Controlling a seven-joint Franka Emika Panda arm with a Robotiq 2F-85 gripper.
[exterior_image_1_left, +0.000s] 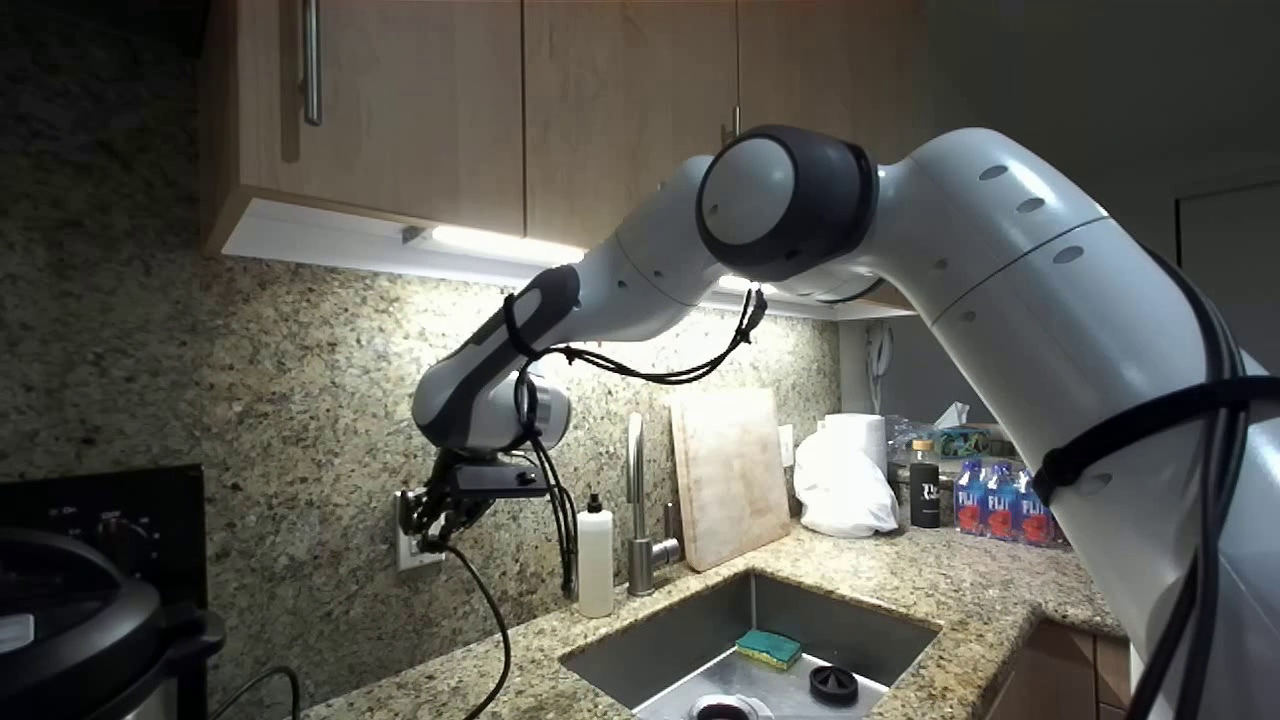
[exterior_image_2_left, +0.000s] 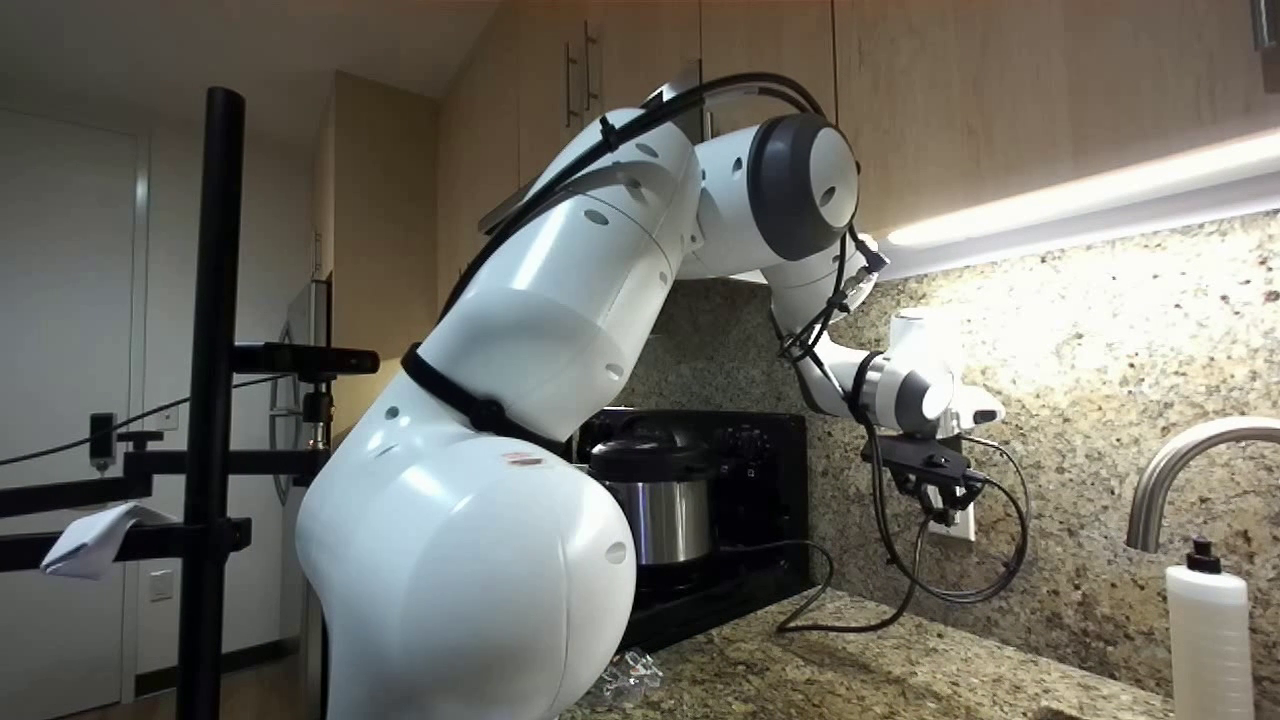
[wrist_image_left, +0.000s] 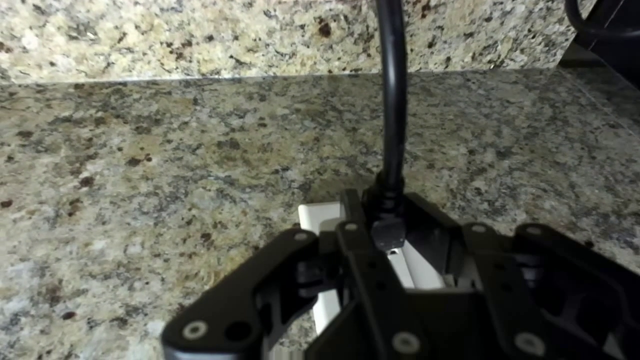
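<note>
A black power plug with its cord sits between the fingers of my gripper, which is shut on it. Right behind the plug lies the white wall outlet, partly covered by the fingers in the wrist view. Whether the prongs are in the slots cannot be seen. In exterior view 1 my gripper is up against the outlet plate, and the cord hangs down to the counter. Exterior view 2 shows the outlet just behind the gripper.
A pressure cooker stands on the stove to one side. On the other side are a white bottle, the faucet and the sink. Granite counter below the outlet is mostly clear. Cabinets hang above.
</note>
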